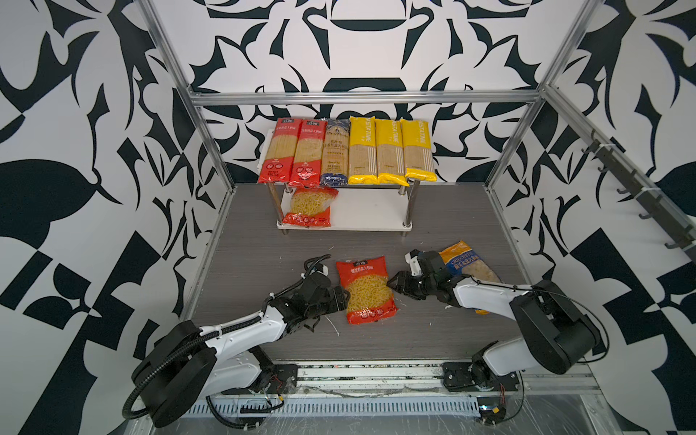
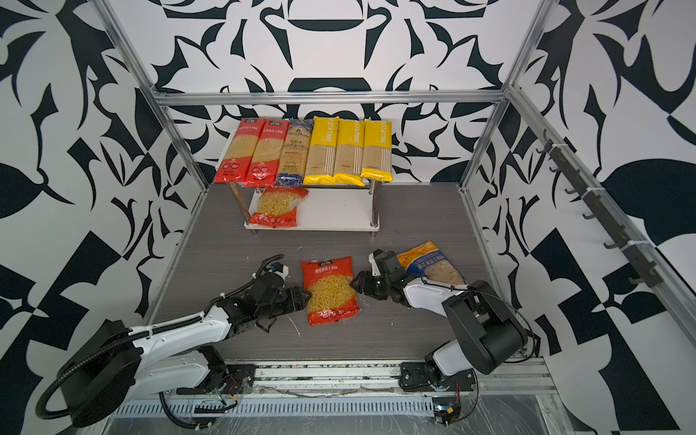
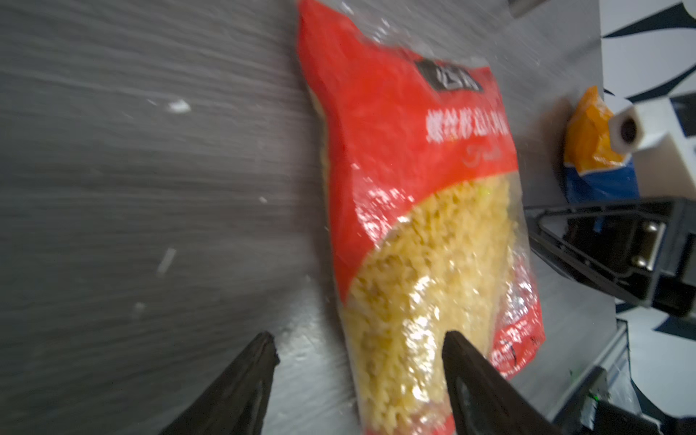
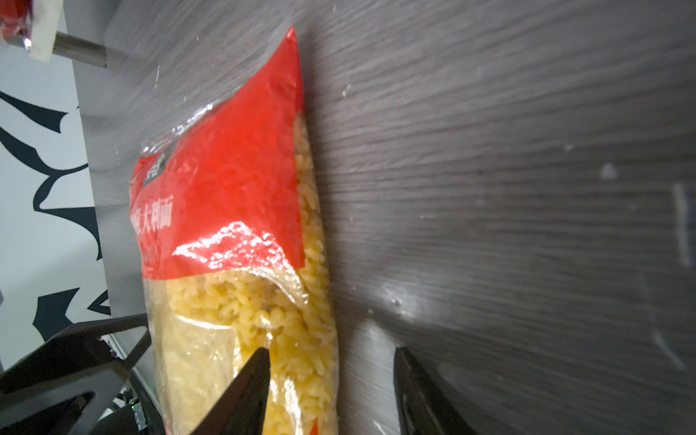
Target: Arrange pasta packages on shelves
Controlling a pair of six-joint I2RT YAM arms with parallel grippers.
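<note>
A red macaroni bag (image 1: 367, 288) lies flat on the table, between my two grippers. My left gripper is open at the bag's left side; in the left wrist view the bag stretches beyond its fingers. My right gripper is open at the bag's right edge. On the shelf's top level (image 1: 345, 228) lie two red spaghetti packs (image 1: 308, 152), a blue one (image 1: 335, 152) and several yellow ones (image 1: 390, 150); another red macaroni bag (image 1: 310, 206) lies on the lower level at the left.
A yellow-and-blue bag (image 1: 462, 257) lies at the right, partly behind my right arm. The lower shelf's middle and right are bare. The table is clear at the back left.
</note>
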